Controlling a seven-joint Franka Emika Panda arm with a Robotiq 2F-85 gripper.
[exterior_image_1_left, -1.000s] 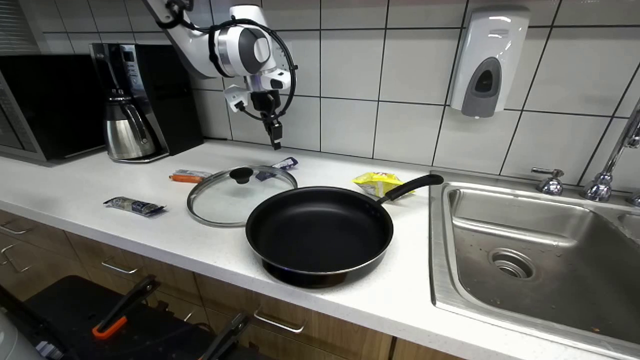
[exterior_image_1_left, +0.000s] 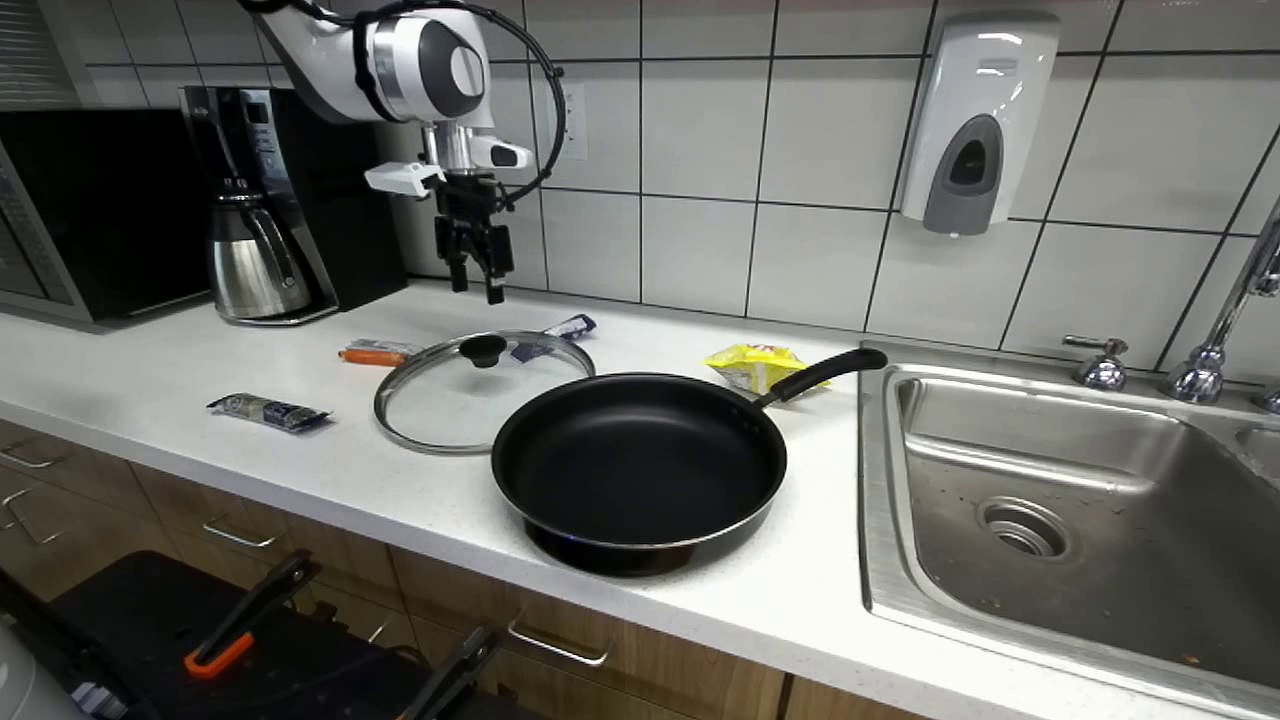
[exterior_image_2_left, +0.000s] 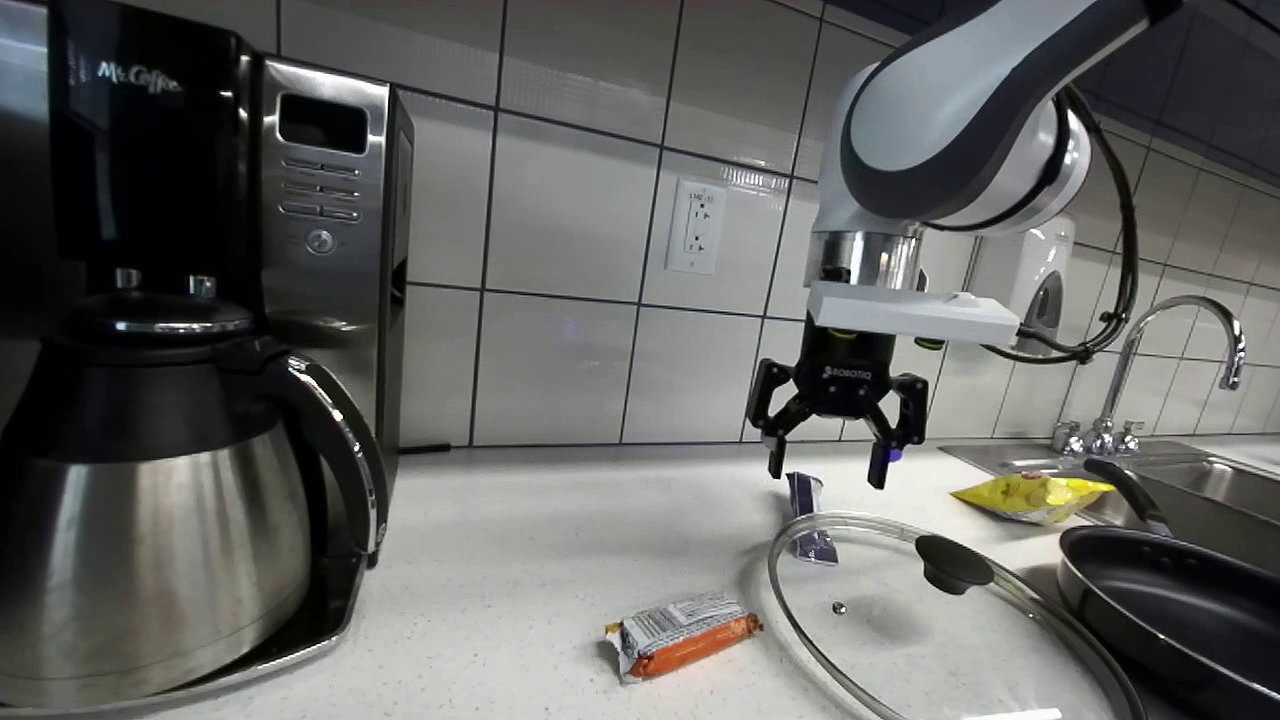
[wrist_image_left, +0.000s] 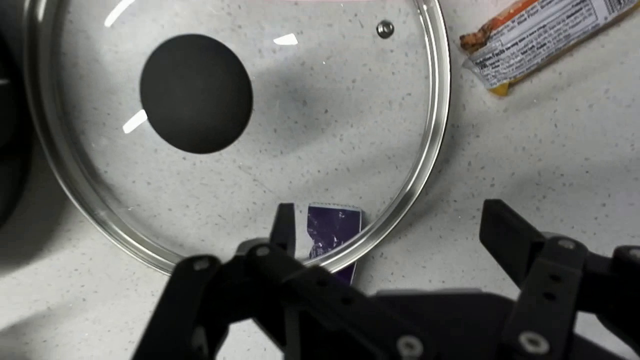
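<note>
My gripper (exterior_image_2_left: 828, 470) hangs open above the counter near the tiled wall, with nothing between its fingers. Below it lies a glass lid (exterior_image_1_left: 486, 414) with a steel rim and a black knob (wrist_image_left: 196, 94). A purple wrapper (wrist_image_left: 334, 228) is partly under the lid's edge; its lower end is hidden behind the gripper in the wrist view. An orange and silver wrapped bar (exterior_image_2_left: 686, 636) rests beside the lid. The black frying pan (exterior_image_1_left: 642, 462) stands right of the lid, empty. Behind its handle sits a yellow bag (exterior_image_1_left: 750, 364).
A dark packet (exterior_image_1_left: 269, 412) lies near the counter's front left. The coffee maker (exterior_image_2_left: 324, 204) with its steel carafe (exterior_image_2_left: 156, 552) stands at the left, beside a microwave (exterior_image_1_left: 84, 216). A steel sink (exterior_image_1_left: 882, 528) is at the right. Only the orange and silver wrapped bar lies between carafe and lid.
The arm has moved left along the wall, toward the coffee maker, and the gripper has turned so both fingers show apart. The objects on the counter have stayed put.
</note>
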